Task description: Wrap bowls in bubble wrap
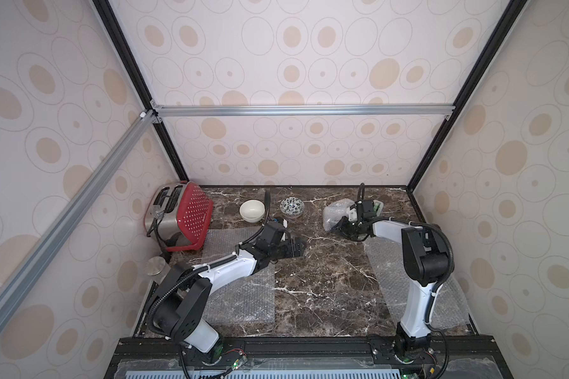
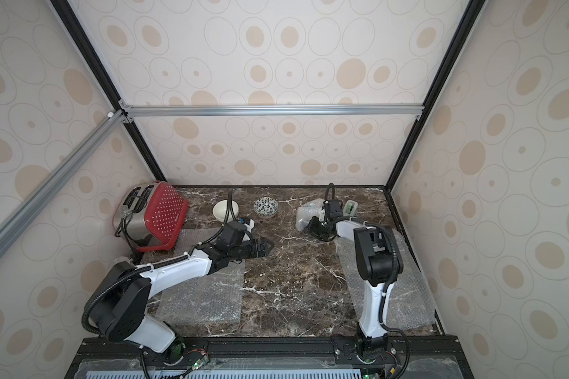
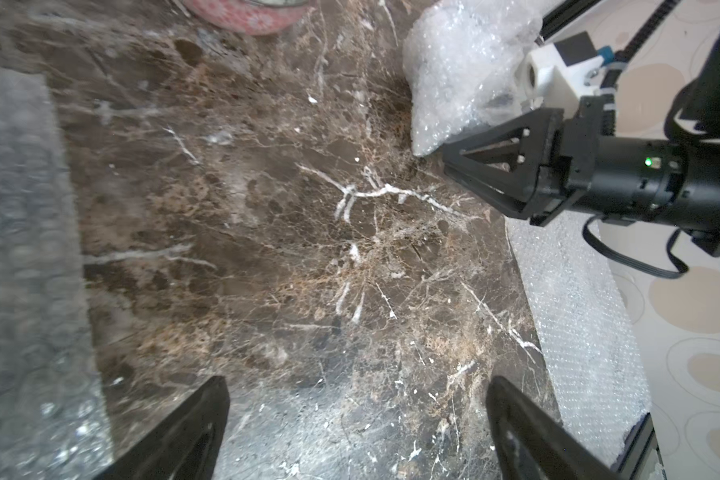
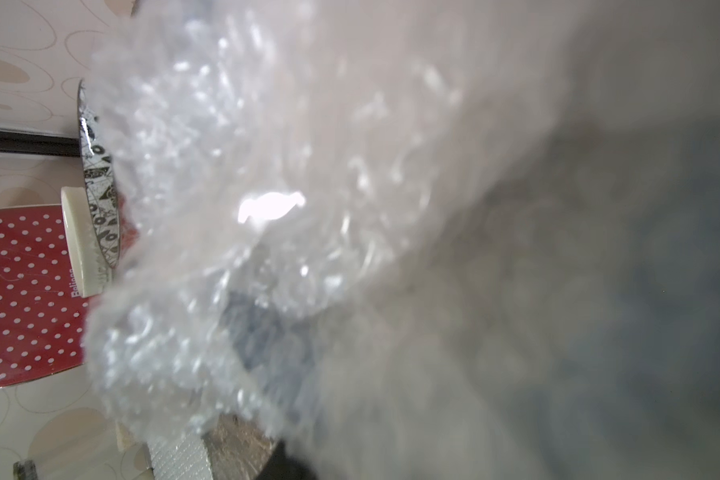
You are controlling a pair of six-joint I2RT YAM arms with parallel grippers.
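Note:
A crumpled bubble-wrap bundle (image 1: pixel 337 214) lies at the back right; what is inside cannot be made out. My right gripper (image 1: pixel 339 226) is right up against it and open, and the bundle (image 4: pixel 208 160) fills most of the right wrist view, hiding the fingertips. Toward the back stand a cream bowl (image 1: pixel 252 211) and a patterned bowl (image 1: pixel 292 206), both unwrapped. Open and empty, my left gripper hovers above bare tabletop, just past the edge of the flat left bubble-wrap sheet (image 1: pixel 240 303). Another flat sheet (image 1: pixel 411 290) lies at the right.
A red toaster (image 1: pixel 192 218) stands at the left wall, with a jar (image 1: pixel 156 265) nearer the front. Behind the right gripper is a small white-and-green item (image 2: pixel 350 207). Bare marble table (image 1: pixel 325 290) lies free between the sheets.

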